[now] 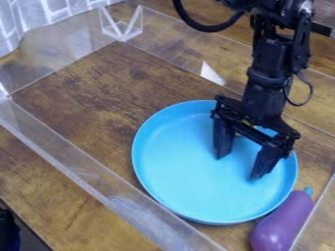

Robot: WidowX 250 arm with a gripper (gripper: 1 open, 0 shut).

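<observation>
My black gripper [244, 145] hangs over the right side of a round blue plate [183, 186], its fingers spread open and reaching down to the plate. I cannot see anything held between them; the area behind the fingers is dark and partly hidden. A purple eggplant-like object [280, 224] lies at the lower right, outside the plate.
Bare wooden table [85, 98] fills the left and upper area. A transparent wall runs along the lower left. A clear rack-like piece [120, 22] stands at the back left.
</observation>
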